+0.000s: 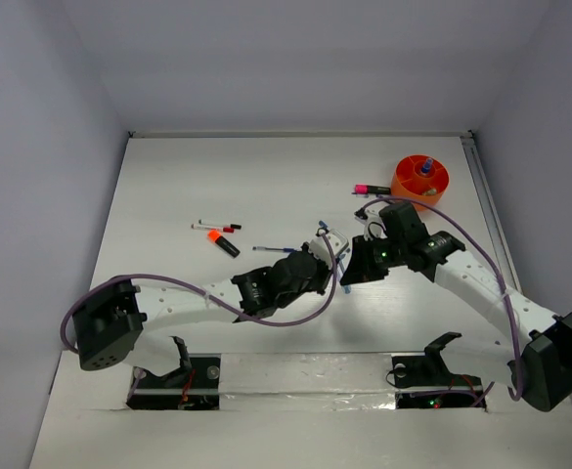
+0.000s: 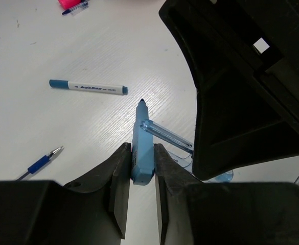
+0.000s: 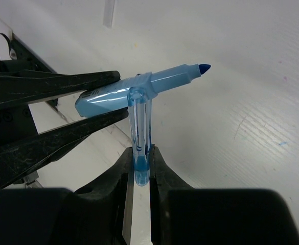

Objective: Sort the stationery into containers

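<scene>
A light blue marker (image 2: 142, 153) is held in my left gripper, shut on its rear end; its dark tip is bare. My right gripper is shut on a clear light blue cap (image 3: 141, 132), whose end touches the marker's middle, crosswise, in the right wrist view. The two grippers meet over the right middle of the table. An orange round organizer (image 1: 406, 190) with compartments stands at the back right, with small items inside.
On the table (image 1: 217, 176) lie a blue-capped marker (image 2: 93, 87), a blue pen (image 2: 39, 164), an orange highlighter (image 1: 223, 243), two thin markers (image 1: 210, 226) and a pink highlighter (image 1: 373, 190). The back left is clear.
</scene>
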